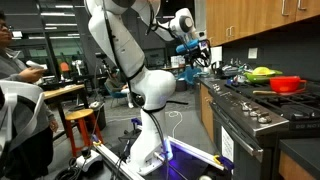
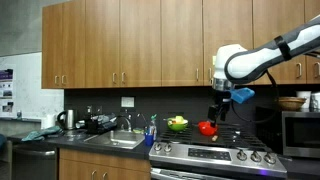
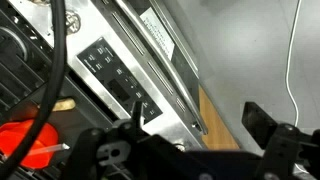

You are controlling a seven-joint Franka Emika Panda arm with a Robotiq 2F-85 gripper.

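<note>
My gripper is open, its black fingers spread wide with nothing between them. It hangs high in front of the stove; in the wrist view the control panel (image 3: 117,77) and the oven handle lie below it, with the floor at right. A red pot (image 1: 287,84) rests on the stovetop, cut off at the lower left of the wrist view. Behind it in exterior view 1 is a green and yellow bowl (image 1: 262,73), left of the pot in exterior view 2. A wooden handle (image 3: 62,105) lies on the stove near the pot.
Wooden cabinets (image 2: 140,45) hang above the counter. Left of the stove is a sink (image 2: 122,138), with a blue bottle (image 2: 150,132) between them. A microwave (image 2: 302,130) stands at right. Open floor (image 1: 190,128) lies before the stove. A person (image 1: 22,85) is at far left.
</note>
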